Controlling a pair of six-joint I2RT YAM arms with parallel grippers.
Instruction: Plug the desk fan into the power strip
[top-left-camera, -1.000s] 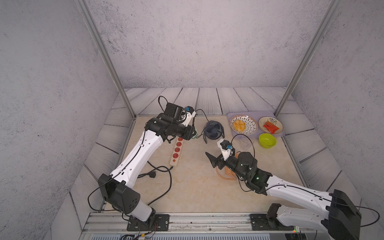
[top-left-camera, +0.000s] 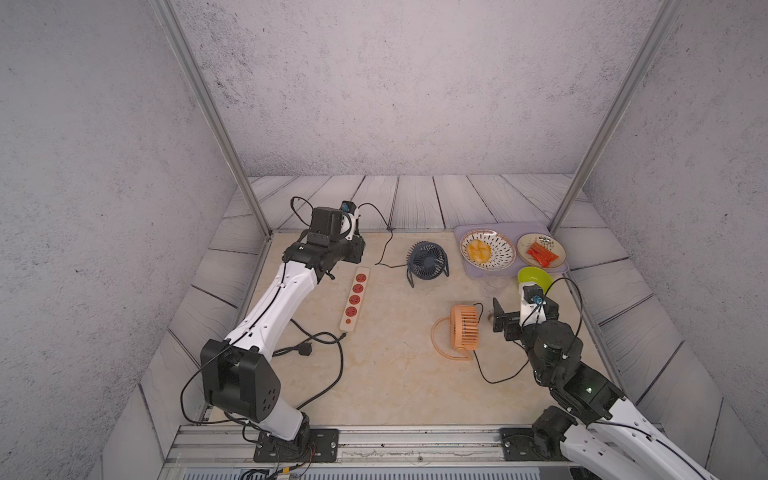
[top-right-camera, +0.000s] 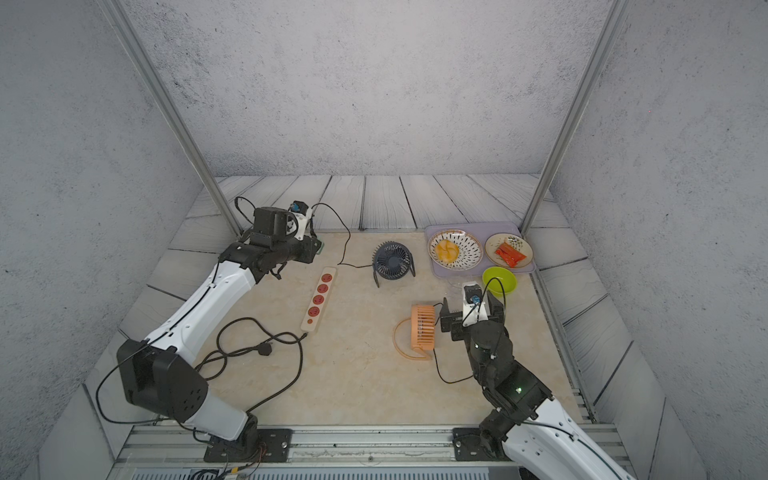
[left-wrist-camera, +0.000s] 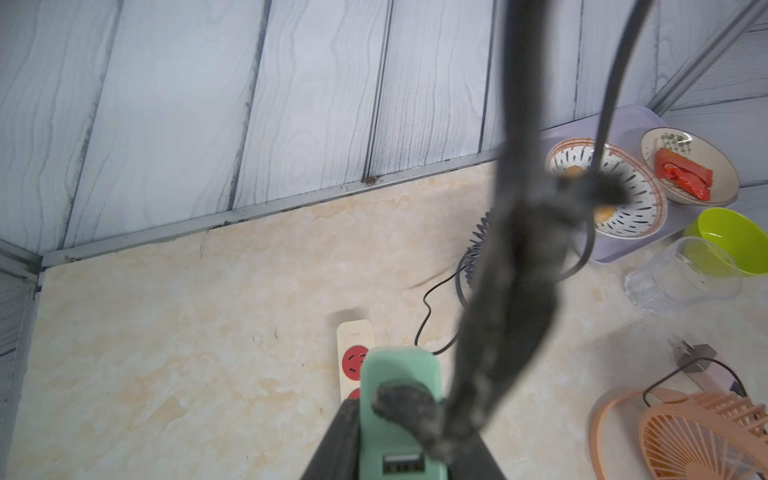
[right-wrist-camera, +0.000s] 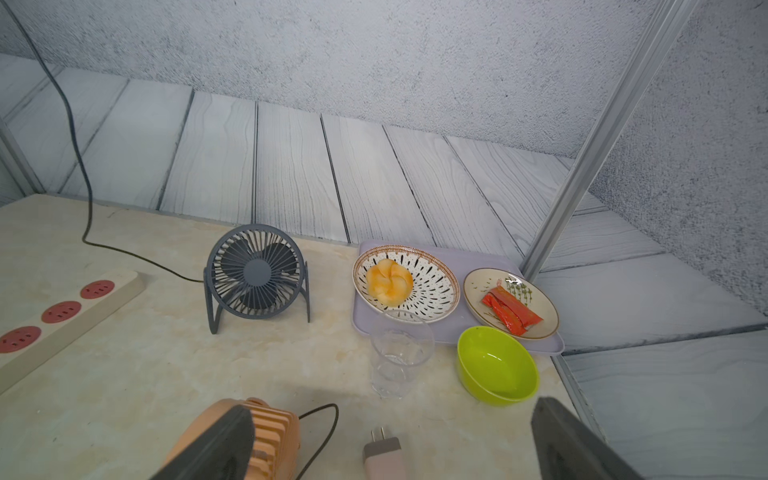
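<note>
The dark grey desk fan (top-left-camera: 428, 261) stands at the back middle, its cable rising leftward to my left gripper. That gripper is shut on a pale green plug (left-wrist-camera: 400, 360), its USB port visible, held above the table near the far end of the power strip (top-left-camera: 355, 300). The white strip has several red sockets with nothing plugged in; the left wrist view hides part of it behind the plug. The plug's prongs are hidden. My right gripper is open above the table's right side, its fingers wide apart with nothing held.
An orange fan (right-wrist-camera: 272, 440) and its pinkish adapter (right-wrist-camera: 385, 462) lie below the right gripper. A clear cup (right-wrist-camera: 400, 360), green bowl (right-wrist-camera: 497, 364) and purple tray (right-wrist-camera: 448, 332) with dishes are behind. The strip's black cord (top-left-camera: 340, 368) curls front left.
My left gripper has moved left and back with the green plug, away from the dark fan, drawing its cable along. The right gripper has swung right, from the middle past the orange fan.
</note>
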